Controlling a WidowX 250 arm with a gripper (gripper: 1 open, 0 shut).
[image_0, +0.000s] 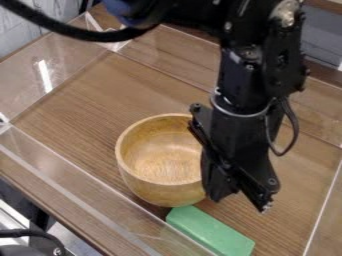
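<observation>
A wooden bowl (147, 165) sits on the wooden floor of a clear-walled enclosure, left of centre. My black gripper (214, 175) reaches down from the upper right to the bowl's right side, hiding part of that rim. Its fingertips are low by the bowl; whether they touch it I cannot tell, and nothing shows held between them. The gripper looks shut. A light green rectangular block (214, 231) lies just below the bowl, near the front.
Clear plastic walls (40, 70) bound the floor. Bare wood (94, 105) is free at the upper left and to the right of the gripper. Cables hang at the top and lower left.
</observation>
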